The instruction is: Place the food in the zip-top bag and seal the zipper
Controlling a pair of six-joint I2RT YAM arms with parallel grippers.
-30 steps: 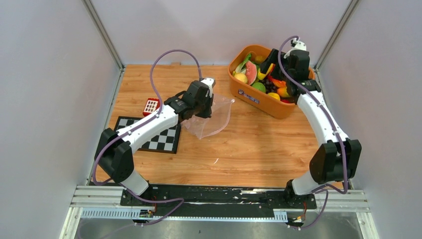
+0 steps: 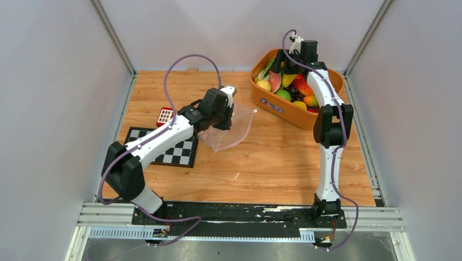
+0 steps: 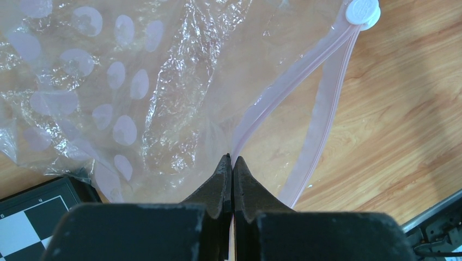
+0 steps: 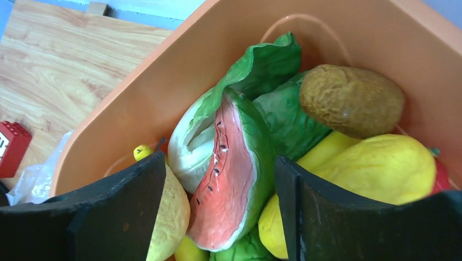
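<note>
The clear zip top bag [image 2: 234, 133] lies on the table at centre, its mouth parted. My left gripper is shut on one pink zipper edge of the bag, and the white slider [image 3: 362, 11] sits at the far corner of that zipper. Over the orange basket [image 2: 291, 112], my right gripper stands part open, its fingers either side of a watermelon slice [image 4: 226, 179]. Whether they touch the slice, I cannot tell. In the right wrist view, a leafy green vegetable [image 4: 267, 70] lies behind the slice.
Close around the slice are a potato [image 4: 351, 100], a yellow fruit [image 4: 376, 168] and a pale yellow pear-like fruit [image 4: 170, 217]. A checkered board [image 2: 177, 154] and a red block [image 2: 165, 116] lie left of the bag. The table's front middle is bare.
My right arm has swung left over the basket, bringing its gripper from the basket's right part to the watermelon slice. The left arm and the bag look almost unmoved.
</note>
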